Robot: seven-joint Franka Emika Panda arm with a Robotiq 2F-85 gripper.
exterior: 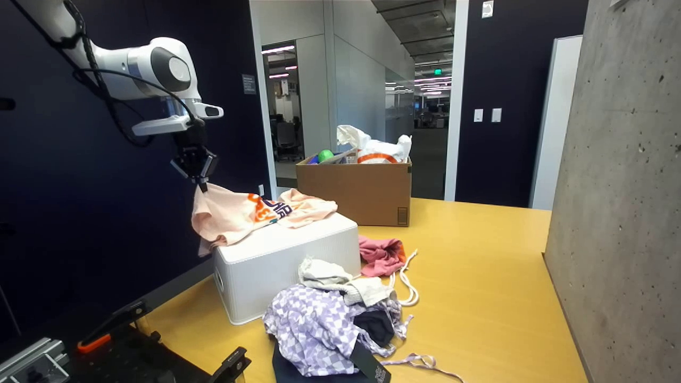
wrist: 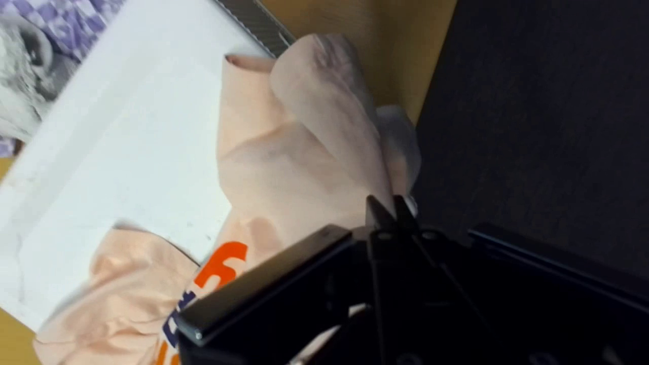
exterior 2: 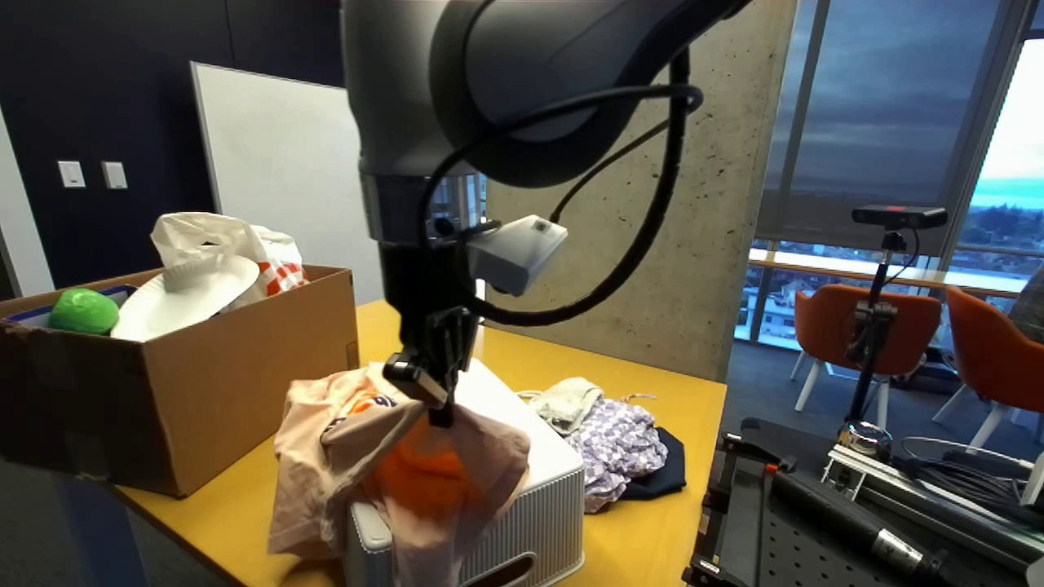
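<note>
A peach shirt point(exterior: 226, 216) with orange and dark lettering lies crumpled over the top of a white box point(exterior: 290, 261). My gripper point(exterior: 202, 186) is shut on it, and the cloth rises to a peak at the fingertips. Exterior view 2 has the shirt point(exterior 2: 311, 470) draped down over the end of the box point(exterior 2: 528, 514), with the gripper point(exterior 2: 442, 416) above that end. From the wrist, the gripper meets the shirt point(wrist: 292, 164) past the box's edge; the pinched bit of cloth is mostly hidden by the dark fingers.
Beside the white box lies a clothes pile: a purple checkered garment point(exterior: 313, 332), a grey-white one point(exterior: 325, 273) and a pink one point(exterior: 383, 256). A full cardboard box point(exterior: 357, 191) stands behind. The table's right side point(exterior: 485, 287) is clear.
</note>
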